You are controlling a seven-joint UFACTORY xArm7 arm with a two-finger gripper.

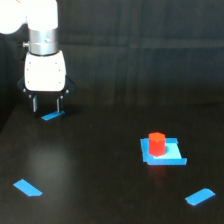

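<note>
Small, blocky and red, an object [157,144] rests on a pale square [168,159] edged with blue at the right of the table. At the upper left, my gripper [46,104] points down from the white arm [45,70]. Its two dark fingers stand apart and nothing shows between them. A wide stretch of table separates the gripper from the red object.
Strips of blue tape mark the dark table: one [53,115] close to the gripper, another [27,187] at the front left, a third [200,197] at the front right. The middle of the table is bare. Behind it hangs a dark backdrop [130,50].
</note>
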